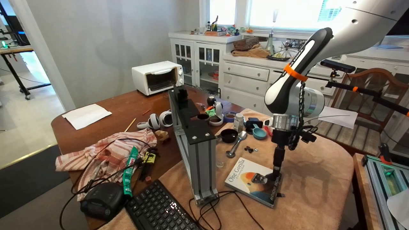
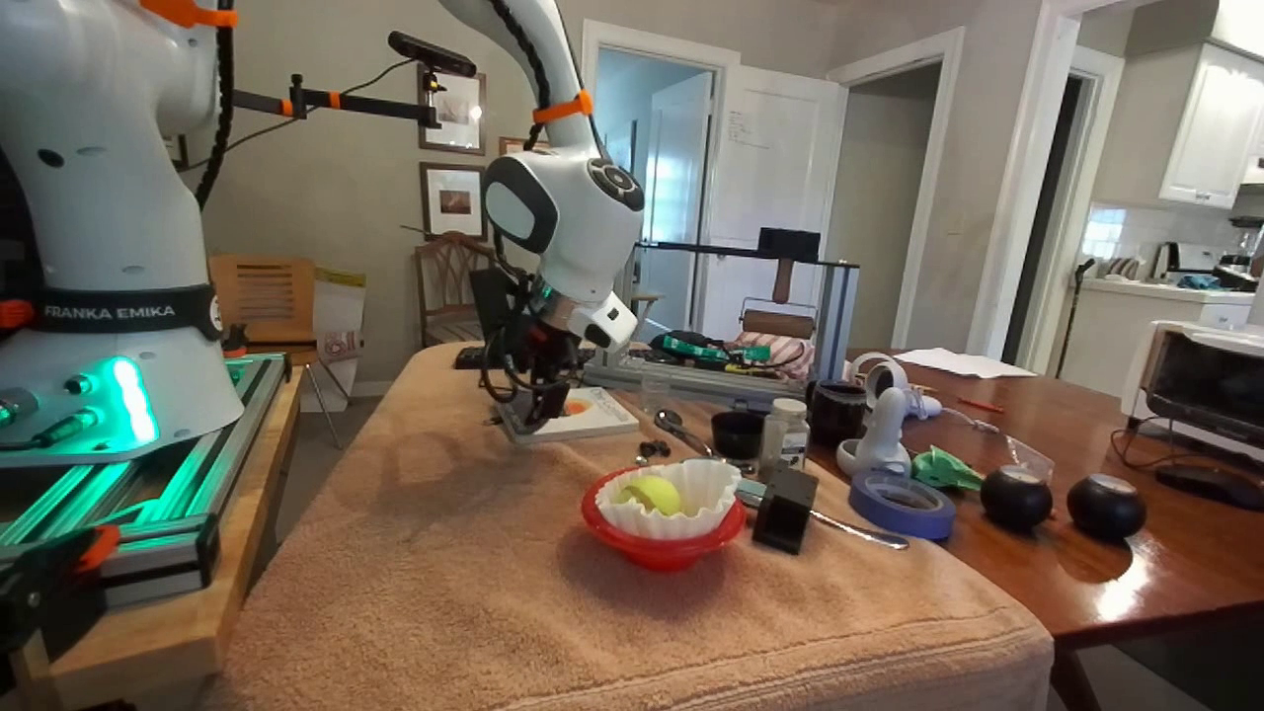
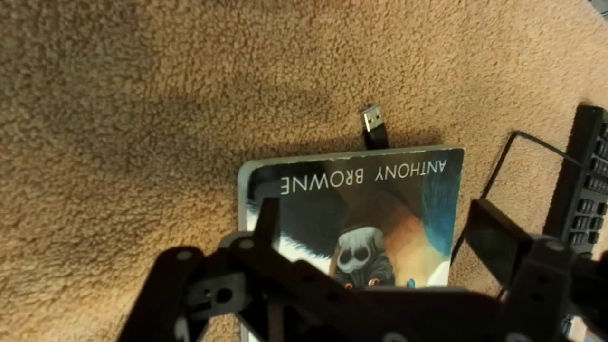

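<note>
The book "One Gorilla" (image 1: 249,180) lies flat, cover up, on the tan towel. In the wrist view, the author's-name end of the book (image 3: 353,222) shows between my two spread fingers, its lower part hidden by the gripper body. My gripper (image 1: 275,176) is over the book's edge in exterior view 1, open, with nothing held. How far above the cover the fingertips are, I cannot tell. A black USB plug (image 3: 374,128) sticks out from beside the book's edge, its metal end on the towel.
A metal frame (image 1: 203,168) stands left of the book, with a keyboard (image 1: 161,209) and cables near it. A spoon (image 1: 236,145), a black cup (image 1: 229,135) and a red bowl (image 2: 664,552) holding a paper liner and yellow-green ball are around. Towel on the robot's side is clear.
</note>
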